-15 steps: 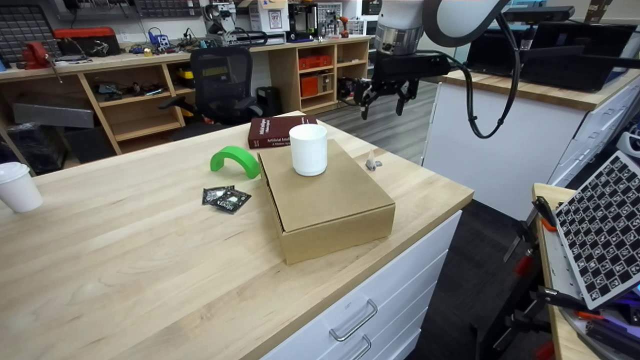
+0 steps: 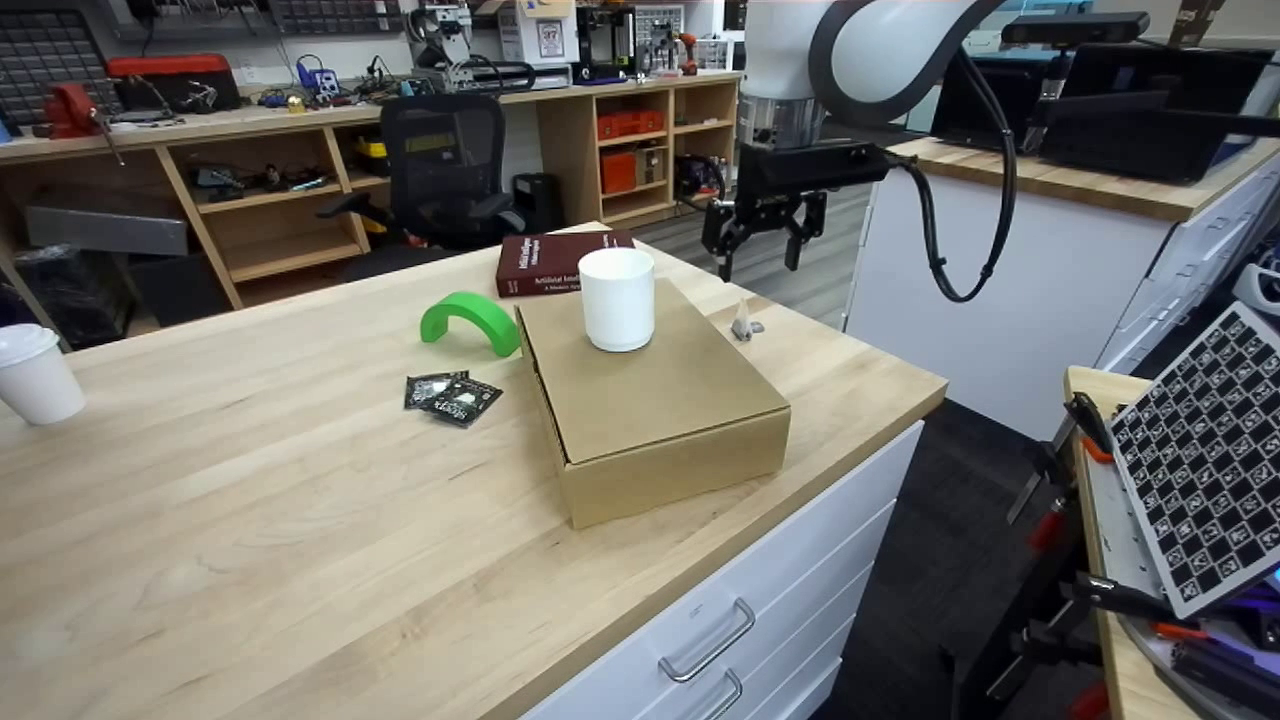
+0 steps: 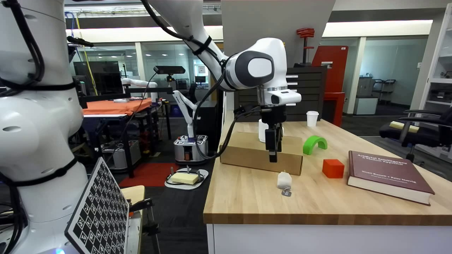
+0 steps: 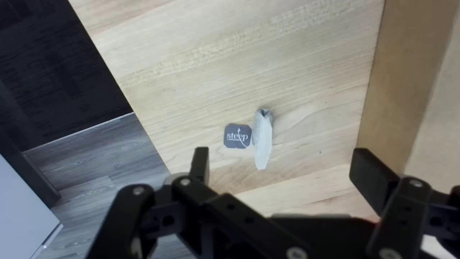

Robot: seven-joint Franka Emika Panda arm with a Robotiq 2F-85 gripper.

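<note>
A pale tea bag [image 4: 262, 138] stands on the wooden table with its dark square tag [image 4: 237, 136] lying beside it. In the wrist view my gripper is open, its fingers wide apart with nothing held. The second exterior view shows the gripper [image 3: 273, 158] hanging above the table, and the tea bag [image 3: 284, 180] below it. A white cup [image 2: 618, 300] rests on top of a closed cardboard box [image 2: 660, 384], close to the tea bag [image 2: 743, 318].
A red cube [image 3: 333, 168], a dark red book [image 3: 387, 173] and a green arch [image 3: 314, 144] lie on the table. Black tea packets [image 2: 453, 396] are left of the box, and a paper cup [image 2: 38, 374] is farther left. The box's side wall [image 4: 388, 86] borders the tea bag's space.
In the first exterior view, my gripper has come lower and shifted slightly left, nearer the tea bag. The things on the table have not moved.
</note>
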